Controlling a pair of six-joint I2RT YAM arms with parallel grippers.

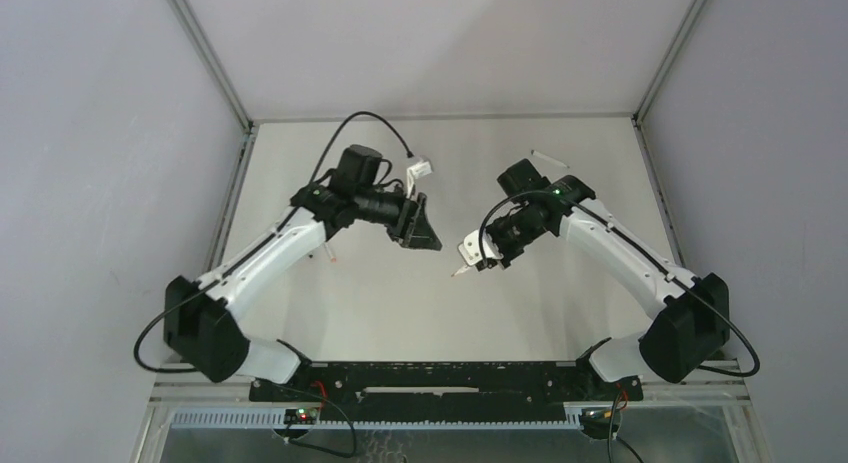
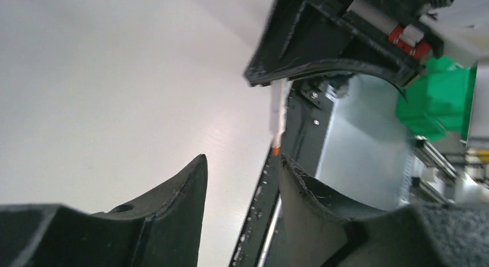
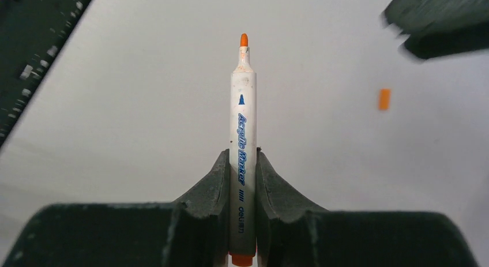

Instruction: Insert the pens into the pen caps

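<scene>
A white marker [image 3: 242, 128] with an orange tip is upright in the right wrist view, held by my right gripper. In the top view that gripper [image 1: 470, 263] is right of centre, the marker pointing down-left. My left gripper [image 1: 423, 241] is up and left of it, apart from it. In the left wrist view its fingers [image 2: 167, 215] have a narrow gap with nothing seen between them, and the held marker [image 2: 277, 114] shows beyond. A small orange piece [image 3: 384, 99], possibly a cap, appears blurred in the right wrist view.
A white pen [image 1: 549, 158] lies at the back right of the table [image 1: 420, 323]. Small pen-like items [image 1: 330, 253] lie left of centre, partly hidden by the left arm. The front middle of the table is clear.
</scene>
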